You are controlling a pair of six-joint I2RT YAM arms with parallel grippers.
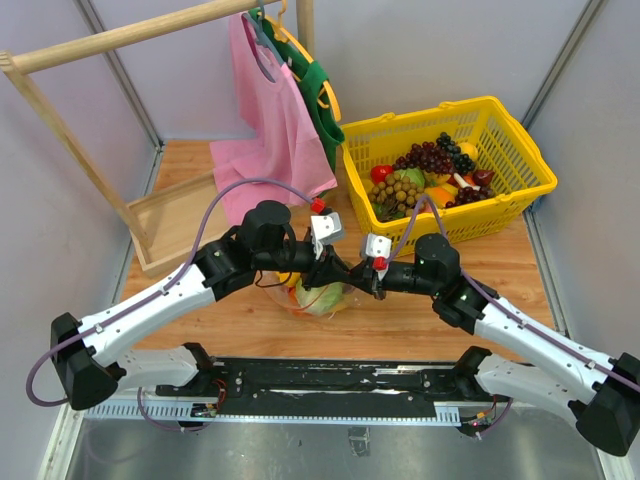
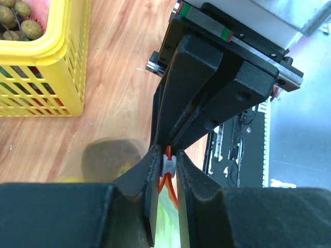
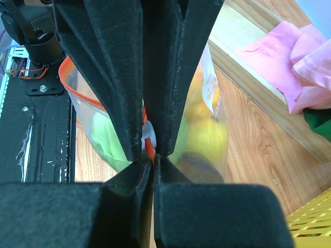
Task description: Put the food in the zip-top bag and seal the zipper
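The clear zip top bag (image 3: 106, 137) with orange zipper strip holds green and yellow food, seen below both grippers in the wrist views. My right gripper is shut, with the end of the orange strip (image 3: 150, 150) running into its fingertips. Right beside it, the left gripper has its fingers on both sides of the whitish zipper slider (image 2: 169, 164). Whether those fingers press on the slider I cannot tell. From the top view, the left gripper (image 1: 328, 268) and right gripper (image 1: 365, 278) meet above the bag (image 1: 322, 300), hiding the slider.
A yellow basket (image 1: 430, 222) of fruit stands at the back right. Pink clothing (image 1: 275, 120) and a green garment hang from a wooden rack (image 1: 140, 30) at the back left, over a wooden tray (image 1: 160, 230). Bare tabletop (image 1: 180, 318) lies left of the bag.
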